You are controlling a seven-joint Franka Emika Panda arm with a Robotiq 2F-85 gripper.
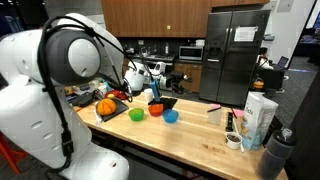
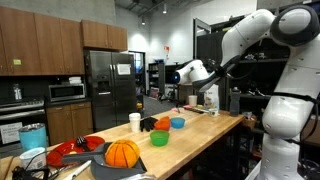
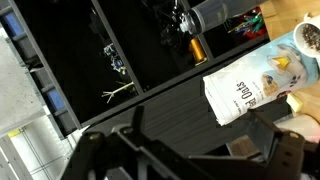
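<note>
My gripper is open in the wrist view, its dark fingers spread along the lower edge with nothing held between them. Beyond them lie the white oats bag (image 3: 255,82) and a small cup with dark contents (image 3: 309,38), both apart from the fingers. On the wooden table stand a green bowl (image 1: 137,115), a red bowl (image 1: 156,109) and a blue bowl (image 1: 171,117), close together. An orange pumpkin-like object (image 2: 122,153) sits near the green bowl. In exterior view 1 the hand hangs above the far side of the table, behind the bowls.
Tall on the right end of the table stands the oats bag (image 1: 258,120), with a dark cylinder (image 1: 276,156) in front of it. A white container (image 2: 135,122) and a grey pan (image 2: 110,160) occupy the other end. The middle of the tabletop (image 1: 200,138) is bare.
</note>
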